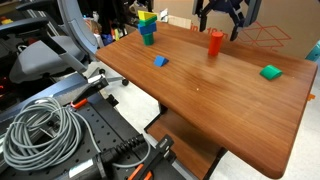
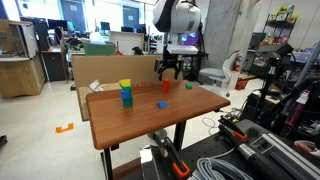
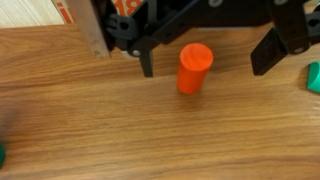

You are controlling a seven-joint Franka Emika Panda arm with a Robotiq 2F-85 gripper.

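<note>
A red upright block (image 1: 215,43) stands on the wooden table, towards its back edge. My gripper (image 1: 219,34) is just above it in exterior view 1, fingers open. In the wrist view, the red block's round-looking top (image 3: 195,62) shows in the gap between the two dark fingers, nearer the left one; neither appears to touch it. To the left is a stack with a yellow block (image 1: 147,17) on top, blue (image 1: 149,28) in the middle and green (image 1: 148,39) at the bottom. A small blue block (image 1: 160,61) lies in front of that stack.
A green block (image 1: 270,72) lies to the right of the red one, partly seen at the wrist view's right edge. The table's front half (image 1: 215,105) is bare. A coil of grey cable (image 1: 43,140) is off the table.
</note>
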